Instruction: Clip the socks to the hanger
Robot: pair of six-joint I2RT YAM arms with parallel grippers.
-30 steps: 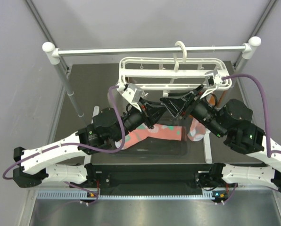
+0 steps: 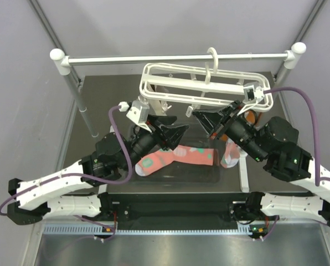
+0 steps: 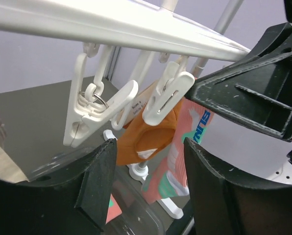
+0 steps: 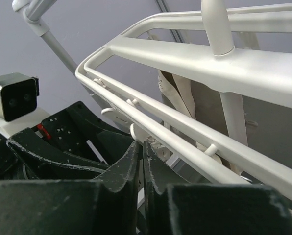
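The white hanger (image 2: 206, 84) hangs from the rail with clips beneath it. In the left wrist view a clip (image 3: 163, 98) hangs just above my left gripper, which is open with nothing between its fingers. My right gripper is up at the hanger's near bars, its fingertips close together by a clip; whether they hold it is unclear. A pink sock with mint patches (image 3: 175, 156) hangs at the right, beside an orange one (image 3: 146, 139). More pink socks (image 2: 190, 155) lie in the bin below.
The clear plastic bin (image 2: 165, 180) sits under the hanger. The rail (image 2: 115, 60) and its posts frame the workspace. The two grippers are close together below the hanger's front bar.
My left gripper has moved to the left, away from the middle clip, and opened. The right arm has shifted slightly right.
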